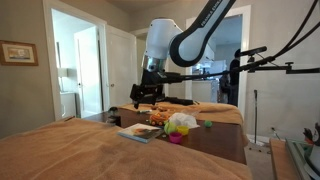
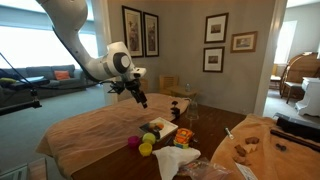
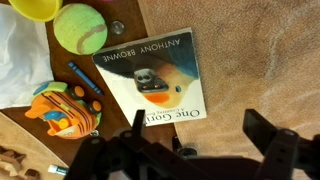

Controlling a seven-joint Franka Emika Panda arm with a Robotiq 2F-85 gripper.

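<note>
My gripper stands open over the table, with nothing between its fingers. Below it in the wrist view lies a thin book with a dark and orange cover, partly on the tan cloth's side. The same book lies flat on the dark table in exterior view 1, under and in front of the raised gripper. Exterior view 2 has the gripper above the cloth, clear of the objects. Beside the book are a yellow-green ball, an orange toy and a blue crayon.
A yellow cup and a purple cup stand close to the book. White crumpled material lies nearer the camera. Tan cloth covers a wide, bare area of the table.
</note>
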